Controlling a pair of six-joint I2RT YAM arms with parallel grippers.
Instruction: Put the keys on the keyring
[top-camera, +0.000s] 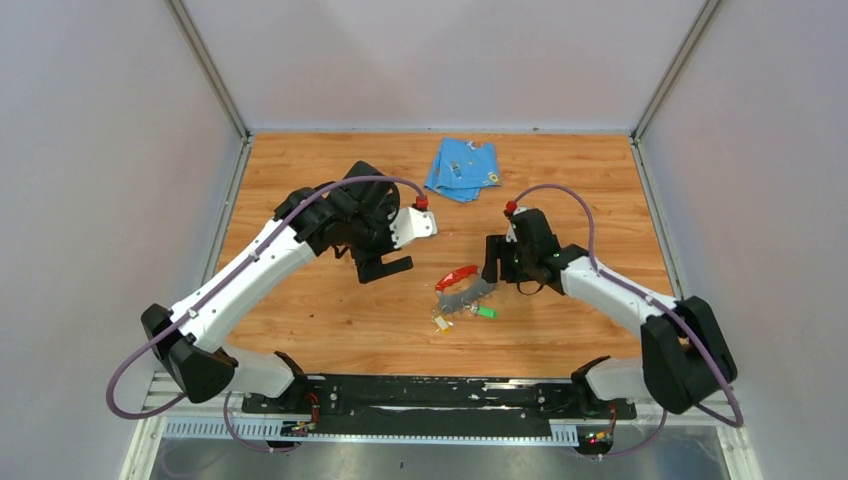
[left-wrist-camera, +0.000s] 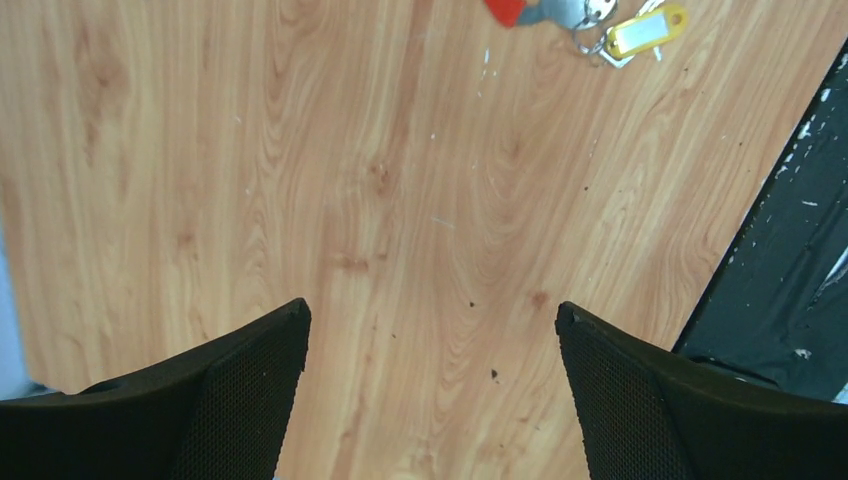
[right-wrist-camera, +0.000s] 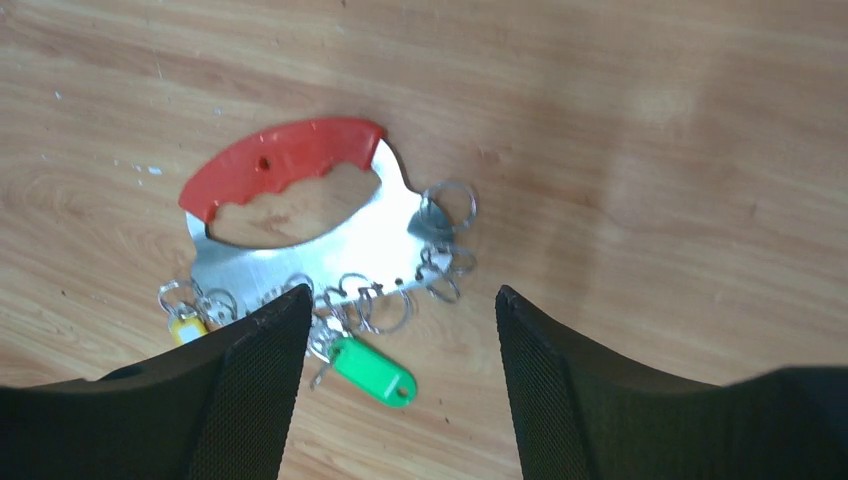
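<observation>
A flat, curved metal piece (right-wrist-camera: 300, 255) with a red handle (right-wrist-camera: 290, 155) lies on the table, seen whole in the right wrist view. Several thin wire rings hang along its lower edge and right end. A green key tag (right-wrist-camera: 375, 372) lies just below that edge, against a cluster of rings. By the left end is a yellow key tag, partly cut off by my finger; in the left wrist view the yellow tag (left-wrist-camera: 645, 32) shows its white label. My right gripper is open over the right end, empty. Open and empty too, my left gripper stands over bare wood.
A folded blue cloth (top-camera: 463, 170) lies at the back of the table. The black front strip (top-camera: 435, 390) borders the table near the arm bases. Bare wood is free on the left, on the right and at the back.
</observation>
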